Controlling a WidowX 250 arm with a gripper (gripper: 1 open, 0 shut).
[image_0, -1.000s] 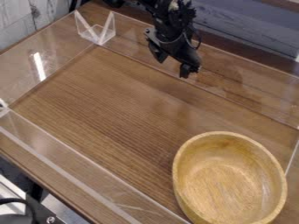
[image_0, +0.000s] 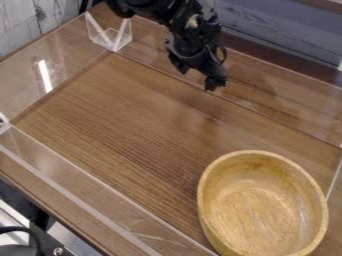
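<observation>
My dark gripper (image_0: 198, 74) hangs from the arm at the back centre of the wooden table (image_0: 120, 130), its fingers open and pointing down near the tabletop. I cannot make out any object between or under them.
A large pale yellow bowl (image_0: 262, 200) fills the front right. A small clear plastic piece (image_0: 110, 32) stands at the back left near the rim. The middle and left of the table are otherwise bare. A wall runs along the back right.
The arm has shifted slightly at the back centre, its upper part leaning a little differently. The bowl and the rest of the table look the same.
</observation>
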